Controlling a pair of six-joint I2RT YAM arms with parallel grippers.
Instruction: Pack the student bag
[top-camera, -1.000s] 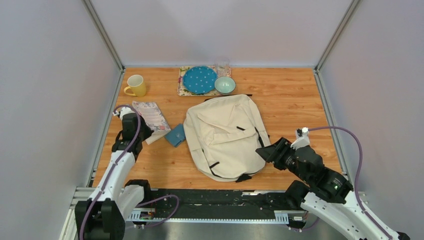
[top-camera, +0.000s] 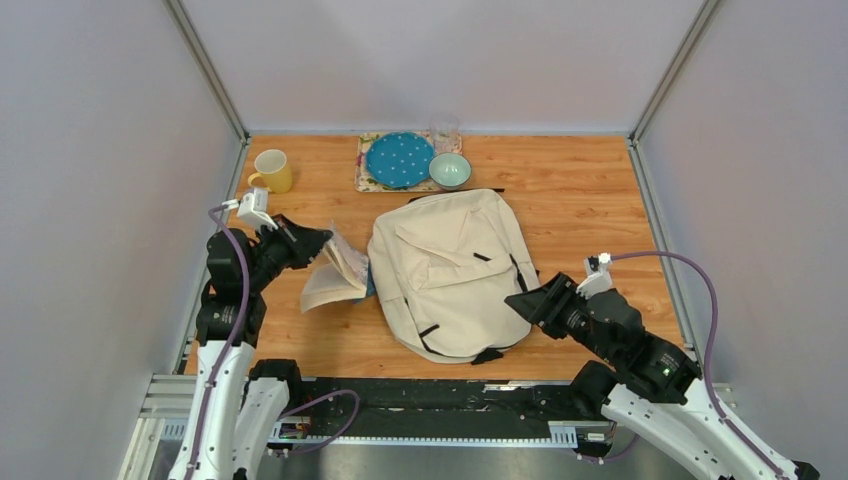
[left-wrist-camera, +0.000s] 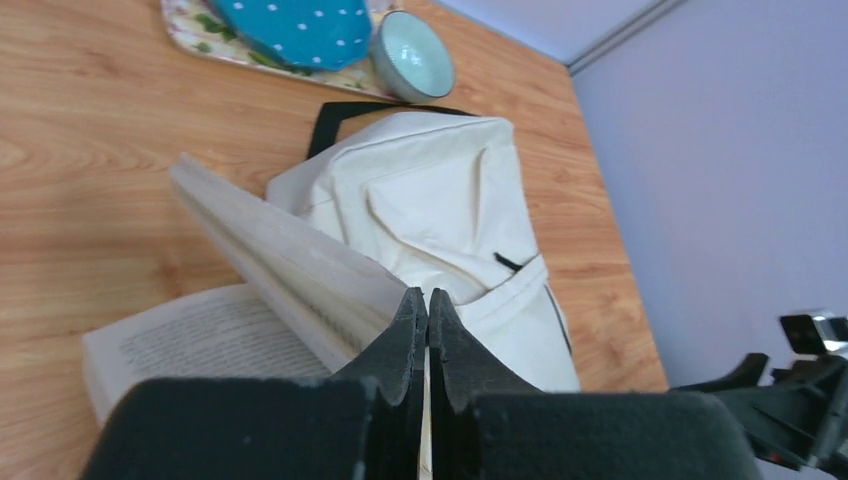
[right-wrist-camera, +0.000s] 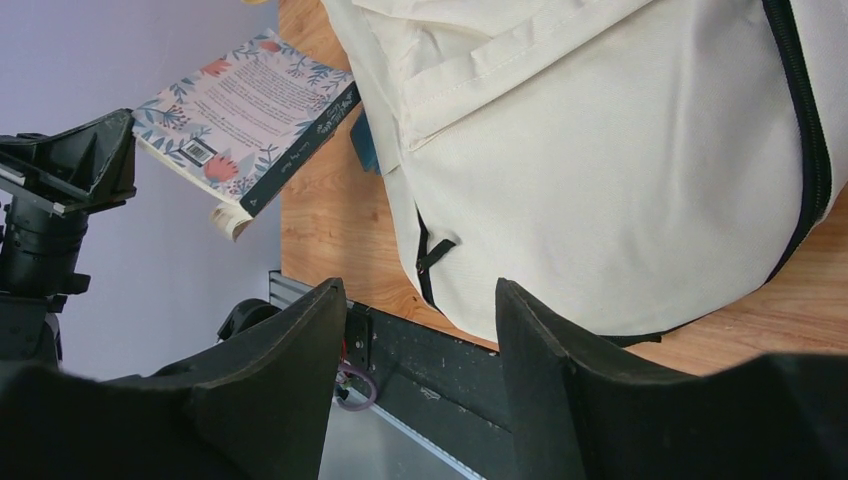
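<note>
My left gripper (top-camera: 326, 236) is shut on a floral book (right-wrist-camera: 240, 120), holding it by an edge so it hangs open, pages drooping, left of the cream backpack (top-camera: 450, 280). A blue pouch (right-wrist-camera: 362, 145) lies partly hidden beneath the book, against the backpack's left side. The backpack lies flat mid-table, front upward. My right gripper (top-camera: 514, 303) is open over the backpack's lower right part, nothing between its fingers.
At the back stand a floral tray (top-camera: 365, 182) with a blue dotted plate (top-camera: 399, 158), a green bowl (top-camera: 450, 172) and a clear glass (top-camera: 444, 130). A yellow mug (top-camera: 275, 172) stands back left. The table's right side is clear.
My left gripper has risen and moved right with the book, which now hangs open and covers much of the blue pouch. The right arm has barely moved.
</note>
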